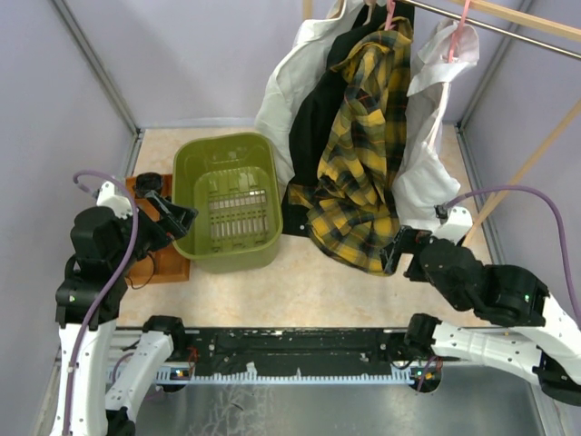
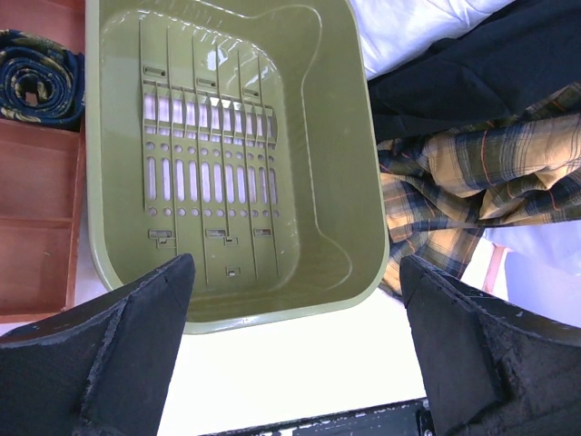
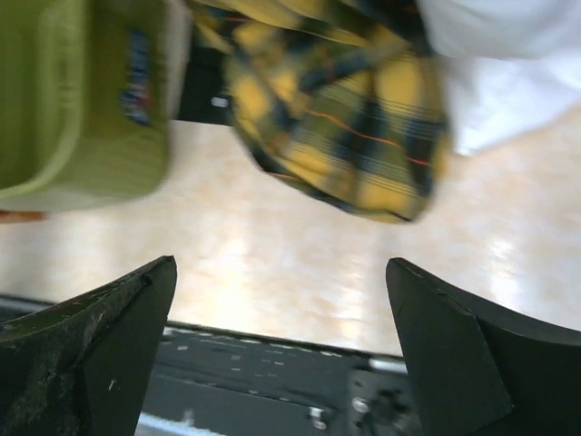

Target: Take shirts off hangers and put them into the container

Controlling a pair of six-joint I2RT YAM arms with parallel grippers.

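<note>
Several garments hang from the rail: a yellow-and-black plaid shirt (image 1: 363, 136), a black one (image 1: 313, 150) and white ones on both sides, such as the white shirt (image 1: 428, 136) at right. A pink hanger (image 1: 460, 32) shows at that white shirt's neck; another pink hanger (image 1: 390, 13) tops the plaid shirt. My right gripper (image 1: 397, 252) is open just in front of the plaid shirt's lower hem, holding nothing. In the right wrist view the plaid hem (image 3: 354, 154) lies ahead of the fingers. Open and empty, my left gripper (image 1: 182, 220) stands at the green basket's left side.
The empty green basket (image 1: 186, 191) stands left of the garments. A brown tray (image 2: 41, 227) with a rolled dark patterned cloth (image 2: 41, 80) sits beside it. The metal rail (image 1: 517, 36) crosses the upper right. Bare table (image 1: 300, 282) shows in front.
</note>
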